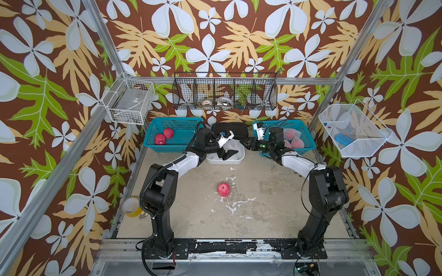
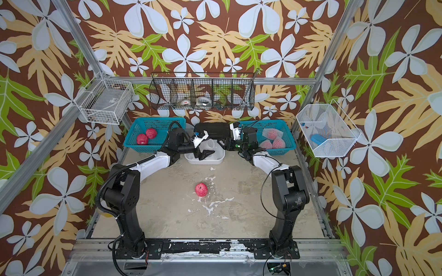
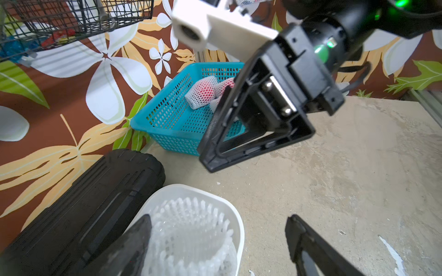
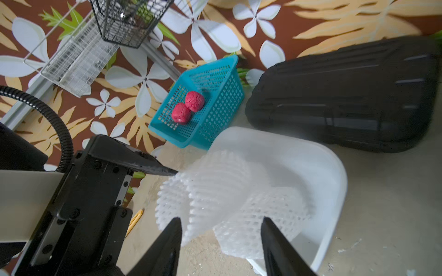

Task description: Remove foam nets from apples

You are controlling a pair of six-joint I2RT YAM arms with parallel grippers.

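A bare red apple (image 1: 223, 189) rests on the table. Two more bare apples (image 4: 187, 107) sit in the left teal basket (image 4: 158, 130); several netted apples (image 2: 272, 133) lie in the right teal basket (image 2: 289, 139). White foam nets (image 4: 271, 216) occupy the white tray (image 4: 338, 179). My left gripper (image 1: 228, 146) is open above that tray. One net (image 4: 216, 184) overlaps its fingertip in the right wrist view; whether it clings there I cannot tell. From the right, my right gripper faces the nets, fingers apart, nothing visibly gripped.
Directly behind the tray lies a black case (image 4: 340, 94). A black wire rack (image 1: 224, 92) hangs on the back wall, with white baskets (image 1: 131, 101) at the sides. Both grippers are close together above the tray. The front of the table is mostly clear.
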